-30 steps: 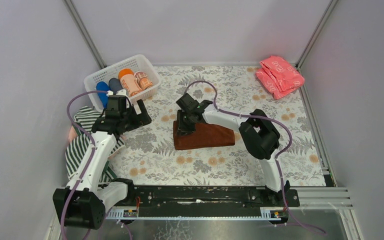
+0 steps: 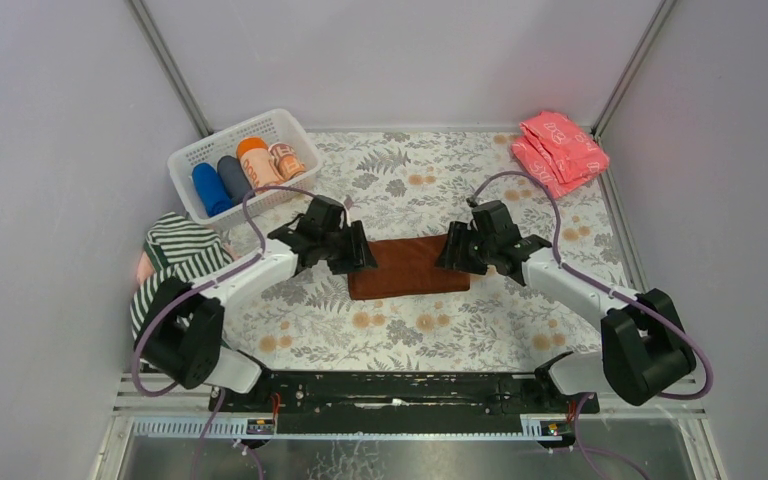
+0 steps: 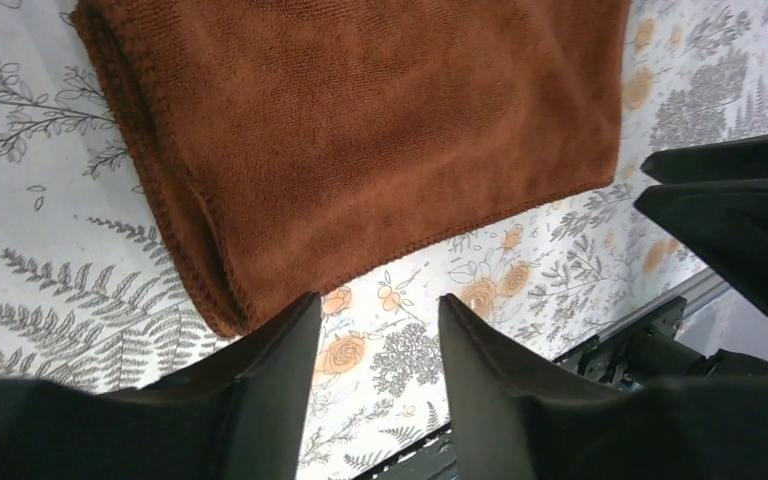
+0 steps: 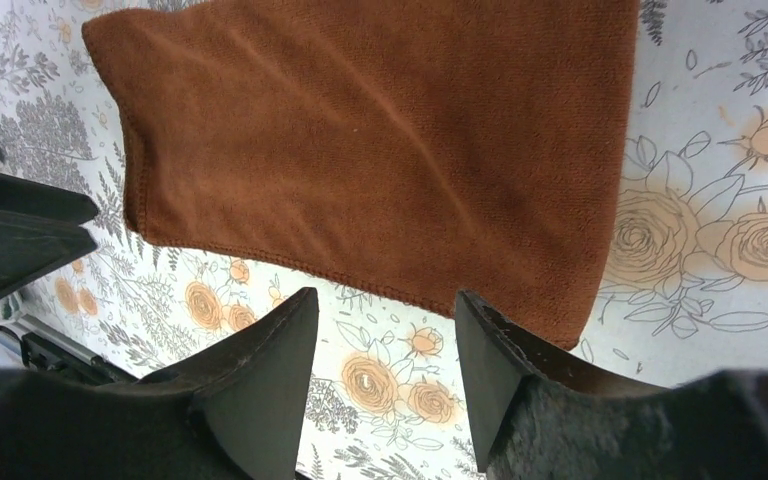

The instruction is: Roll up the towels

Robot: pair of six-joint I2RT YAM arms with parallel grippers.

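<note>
A folded brown towel (image 2: 410, 268) lies flat as a rectangle in the middle of the table. My left gripper (image 2: 365, 268) hangs over its left end, and my right gripper (image 2: 453, 268) over its right end. In the left wrist view, the brown towel (image 3: 360, 130) shows layered folds along its left edge; the left gripper has a clear gap between its fingertips. The right wrist view has the near edge of the towel (image 4: 380, 170) just beyond the right gripper, whose fingers stand apart with nothing held between them.
A white basket (image 2: 182, 178) at the back left holds several rolled towels, blue, grey and orange. Folded pink towels (image 2: 560, 150) lie at the back right. Striped green-and-white cloth (image 2: 165, 265) is heaped at the left edge. Table room is free before and behind the brown towel.
My left gripper has swung right from beside the basket to the towel's left end. My right gripper has moved from the left end to the right end. The towel has stayed put.
</note>
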